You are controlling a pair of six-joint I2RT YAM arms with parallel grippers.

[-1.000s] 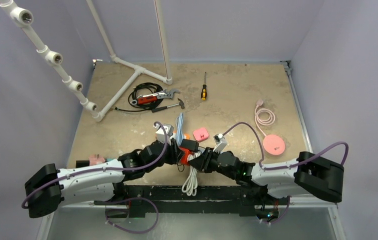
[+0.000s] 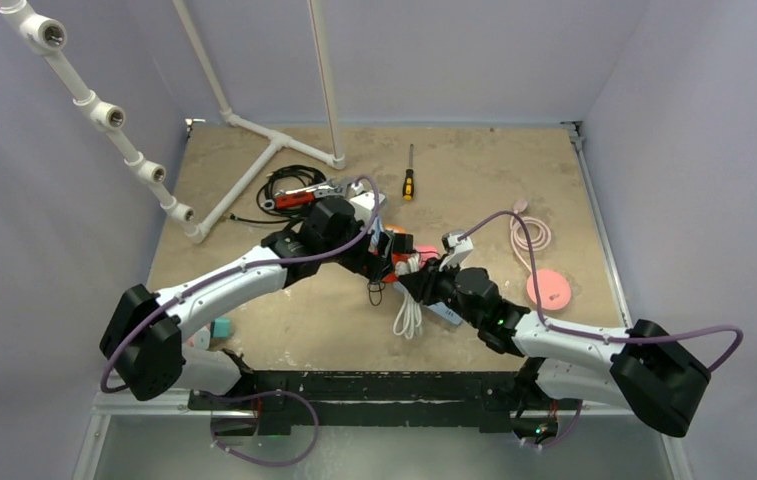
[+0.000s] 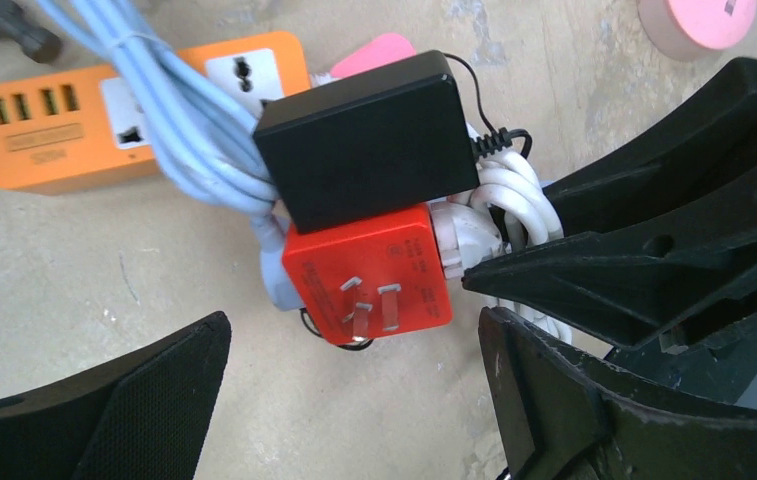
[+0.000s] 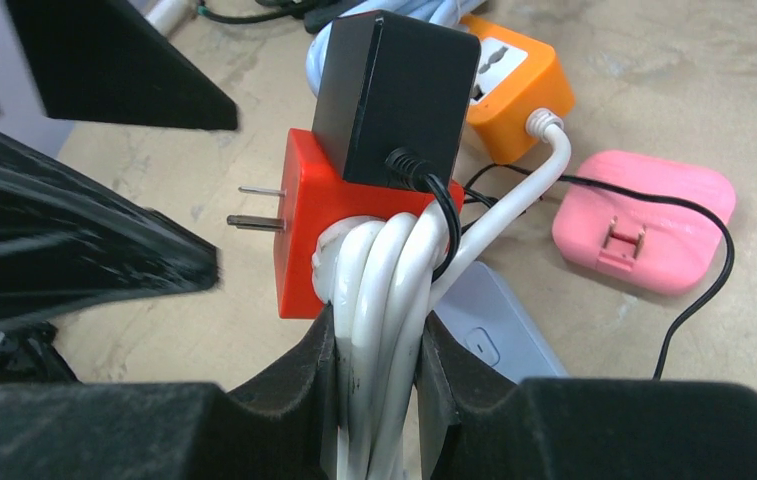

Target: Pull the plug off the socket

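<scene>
A red cube socket (image 3: pixel 354 270) has a white plug (image 3: pixel 459 240) with coiled white cord (image 4: pixel 374 330) on one side, a black adapter (image 3: pixel 364 135) on top and pale blue cord (image 3: pixel 174 120) behind; metal prongs stick out of the red body. My left gripper stands open just short of the red socket, nothing between its fingers. My right gripper has the white cord bundle between its fingers, beside the plug.
An orange power strip (image 3: pixel 39 130), a pink block (image 4: pixel 644 225) and a pale blue item (image 4: pixel 484 320) lie around the socket. Tools (image 2: pixel 299 195), a screwdriver (image 2: pixel 409 180) and a pink coiled cord (image 2: pixel 529 230) are farther back.
Both arms have moved up the table, away from the front edge, and slightly right; the red socket, adapter and cords have shifted along with them.
</scene>
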